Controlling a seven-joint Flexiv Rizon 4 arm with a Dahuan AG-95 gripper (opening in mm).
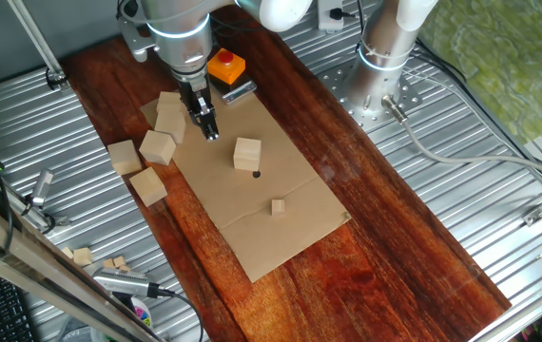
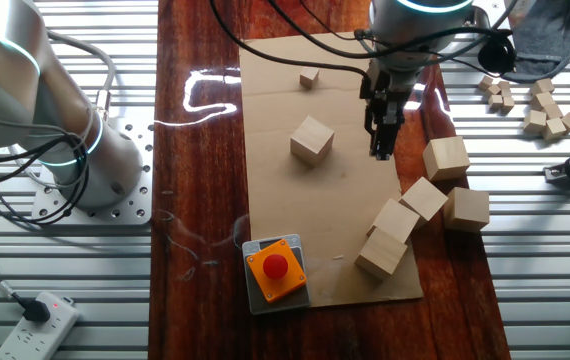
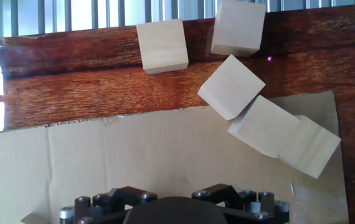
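My gripper hangs above the brown cardboard sheet point(image 1: 252, 237), its fingers spread apart in the wrist view with nothing between them. In exterior view 1, a wooden cube point(image 1: 246, 154) sits on the cardboard to the right of my gripper. A much smaller cube point(image 2: 309, 77) also rests on the sheet. Several large cubes lie grouped at the sheet's edge and on the wood beside it, among them one tilted cube point(image 3: 231, 87) and a pair in contact, whose nearer cube point(image 3: 268, 126) shows. My fingers touch none of them.
An orange box with a red button point(image 2: 275, 267) stands at one end of the cardboard. More small blocks point(image 2: 545, 115) lie on the ribbed metal surface off the wood. Cables point(image 2: 295, 55) cross in front of exterior view 2. Much of the cardboard is bare.
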